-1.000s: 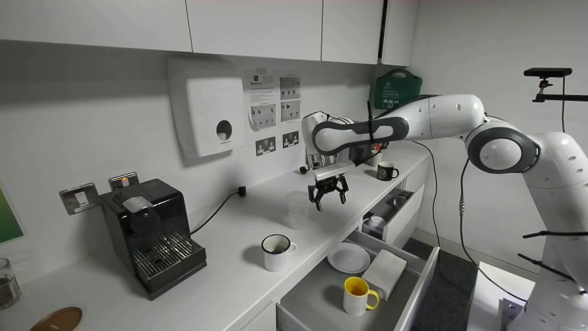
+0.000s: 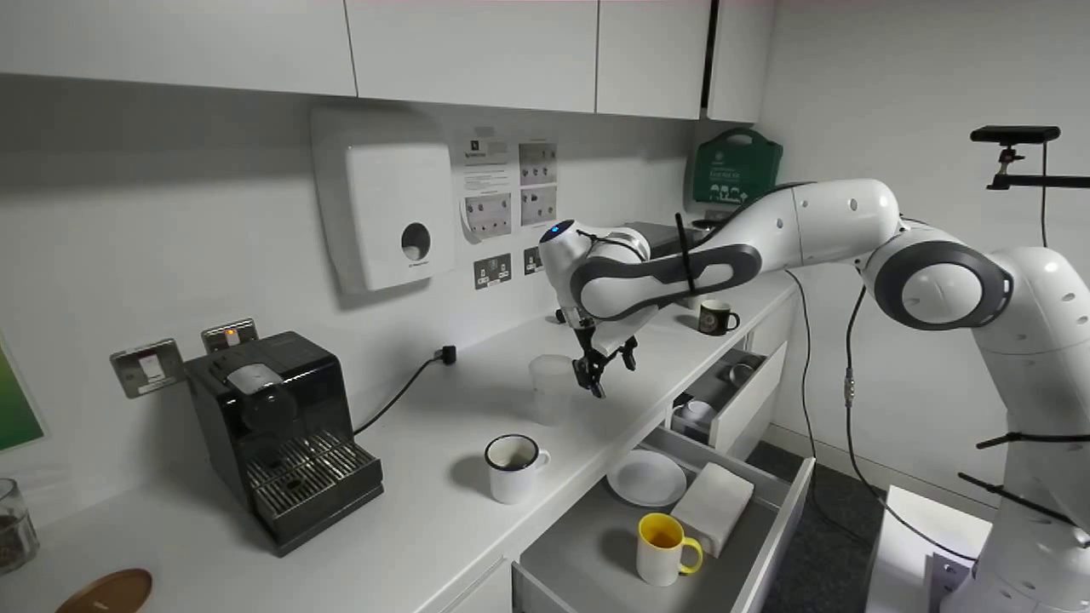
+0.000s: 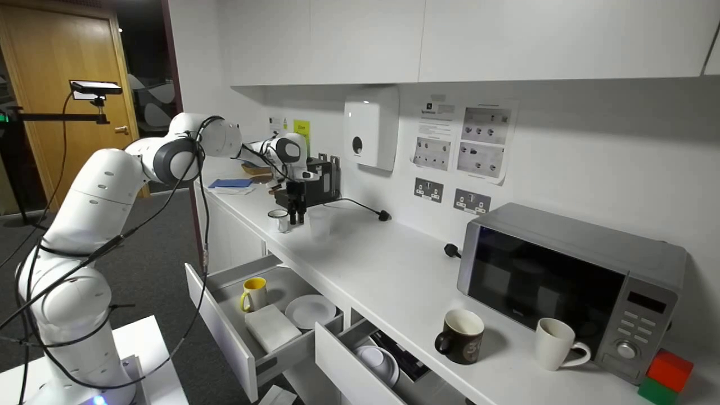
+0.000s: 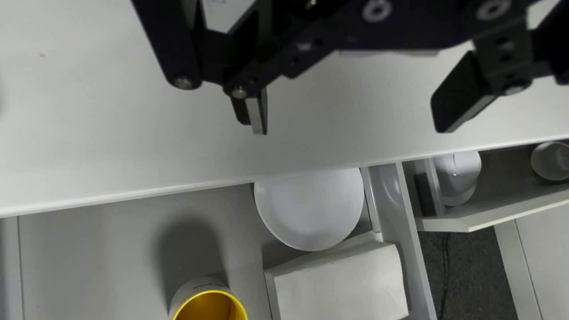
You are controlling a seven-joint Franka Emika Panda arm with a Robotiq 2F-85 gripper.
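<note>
My gripper (image 2: 609,376) hangs over the counter, behind the open drawer; its fingers stand apart in the wrist view, nothing between the fingers. Left of it in exterior view 1, close by, is a translucent cup (image 2: 553,388). Nearer the counter's front edge stands a white enamel mug (image 2: 513,470) with a dark rim. Inside the pulled-out drawer (image 2: 603,572) are a white mug with a yellow inside (image 2: 659,552), a white plate (image 2: 646,478) and a white box-like block (image 2: 714,507).
A black coffee machine (image 2: 286,439) stands at the left. A second drawer (image 3: 364,378), holding white dishes, is open too. A dark mug (image 3: 460,336), a white mug (image 3: 554,343) and a microwave (image 3: 574,283) occupy the other end. Mid-counter is mostly clear.
The gripper has turned and tilted, and the wrist has shifted slightly left and down in exterior view 1. The cup, mugs and drawers look unchanged.
</note>
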